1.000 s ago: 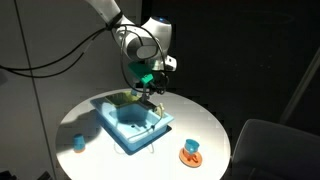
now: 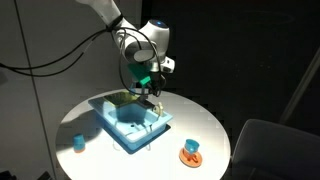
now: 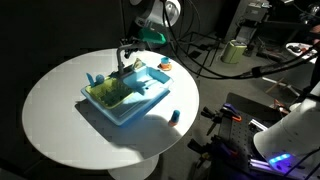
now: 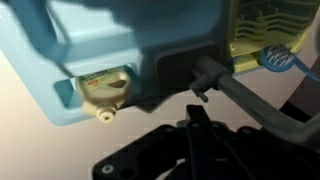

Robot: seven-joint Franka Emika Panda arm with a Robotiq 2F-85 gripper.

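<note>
My gripper is shut, with nothing showing between its fingers. In the wrist view its tips point at the grey faucet [image 4: 250, 103] of a light-blue toy sink [image 4: 115, 38], just short of the small knob at the faucet's base. Whether they touch the knob is hard to tell. A cream bottle [image 4: 105, 92] sits in a corner recess of the sink. In exterior view 1 the arm hangs over the far side of the sink [image 2: 130, 138], its fingertips small and dark against the faucet area.
A yellow-green rack [image 4: 272, 20] with a blue brush [image 4: 278, 58] fills one end of the sink. On the round white table [image 2: 185, 125] stand a blue cup [image 2: 79, 143] and another blue cup [image 2: 191, 146] on an orange plate [image 2: 190, 158]. The table's front middle is clear.
Over the last second the arm has shifted slightly left in exterior view 1, staying above the sink's far side. The sink has shifted slightly left; the cups and plate have not moved.
</note>
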